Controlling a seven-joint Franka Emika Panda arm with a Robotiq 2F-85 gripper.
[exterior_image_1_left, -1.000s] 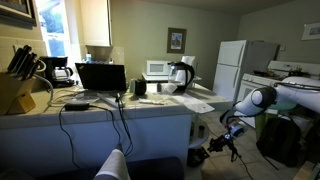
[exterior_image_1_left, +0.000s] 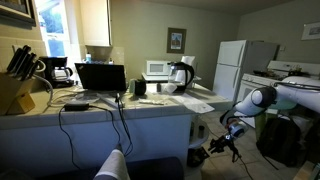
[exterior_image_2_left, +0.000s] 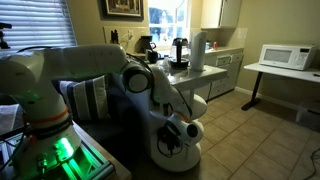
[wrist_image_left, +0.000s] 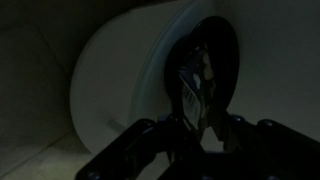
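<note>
A white, rounded container (wrist_image_left: 105, 85) with a dark round opening (wrist_image_left: 228, 60) fills much of the dim wrist view. Inside that opening shows a patterned packet-like item (wrist_image_left: 197, 80), partly dark. My gripper reaches in from the bottom of this view, its dark fingers close to the near end of the packet. Whether the fingers touch it is too dark to tell. In exterior view 2 the gripper (exterior_image_2_left: 178, 132) is low at the front of the white container (exterior_image_2_left: 190, 162). Exterior view 1 shows the gripper (exterior_image_1_left: 222, 144) small, near the floor.
A long white counter (exterior_image_1_left: 100, 135) carries a kettle (exterior_image_1_left: 183, 75), a laptop-like dark object (exterior_image_1_left: 102, 77) and a knife block (exterior_image_1_left: 15, 85). A dark seat (exterior_image_2_left: 90, 100) stands beside the arm. Tiled floor (exterior_image_2_left: 245, 125) is open to the right of the container.
The arm by the floor has shifted only slightly, its gripper a little to the right in exterior view 1. Nothing else has visibly moved.
</note>
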